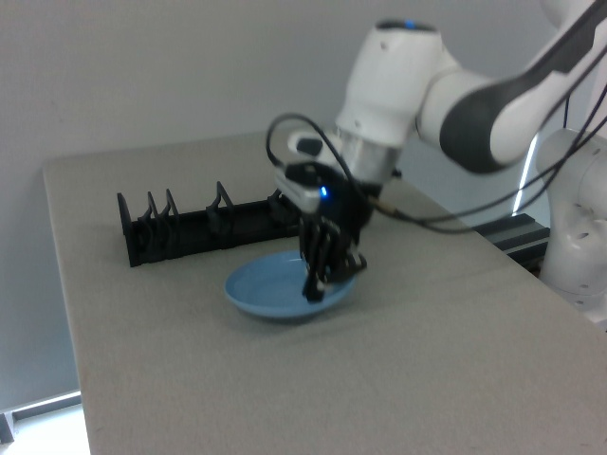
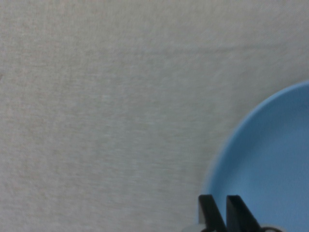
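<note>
A shallow light-blue plate (image 1: pixel 266 289) is tilted on the grey table, its right side raised and its rim filling the lower right of the wrist view (image 2: pixel 270 154). My black gripper (image 1: pixel 318 289) hangs over the right part of the plate in the top view. In the wrist view its two fingertips (image 2: pixel 216 199) show at the bottom, close together with a small gap, above the plate's edge. I see nothing between them, though whether they are fully shut is hard to tell, as both views are blurred.
A black slotted rack (image 1: pixel 190 242) stands behind the plate. The table (image 1: pixel 209 379) is clear in front of the plate and to its left. Cables loop from my arm on the right.
</note>
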